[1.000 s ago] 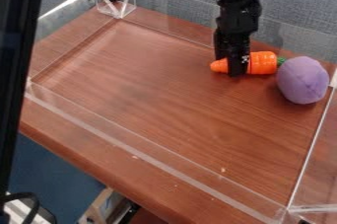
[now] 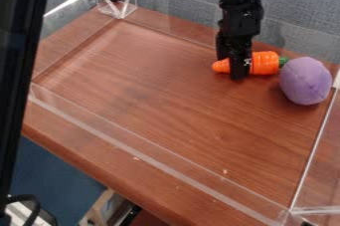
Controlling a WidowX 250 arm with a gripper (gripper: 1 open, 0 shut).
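My black gripper (image 2: pixel 240 65) reaches down from the top onto an orange carrot (image 2: pixel 264 63) lying near the back right of the wooden table (image 2: pixel 159 130). Its fingertips are around the carrot's middle; whether they are closed on it is too dark and small to tell. A purple round object (image 2: pixel 304 83) rests just right of and in front of the carrot.
Clear plastic walls (image 2: pixel 186 171) border the work area on its sides, with a grey padded surface behind. The middle and left of the table are bare. A dark frame runs down the left edge of the view.
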